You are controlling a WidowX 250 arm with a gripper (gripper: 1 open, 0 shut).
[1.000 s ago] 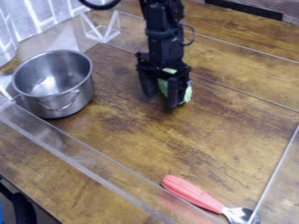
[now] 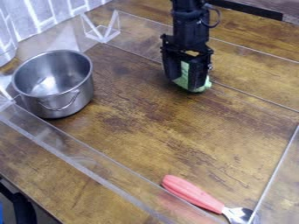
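Observation:
My black gripper (image 2: 187, 61) reaches down from the top centre, over a green object (image 2: 195, 82) on the wooden table. Its fingers sit around or on the green object, partly hiding it; whether they are shut on it I cannot tell. A steel pot (image 2: 52, 83) stands at the left. A pink-handled utensil (image 2: 194, 192) with a metal end lies at the bottom right.
Clear plastic walls (image 2: 82, 153) border the table along the lower left and the right. The middle of the wooden surface (image 2: 152, 131) is bare.
The gripper has moved back and slightly right, away from the camera, and the green object now sits a little farther back too.

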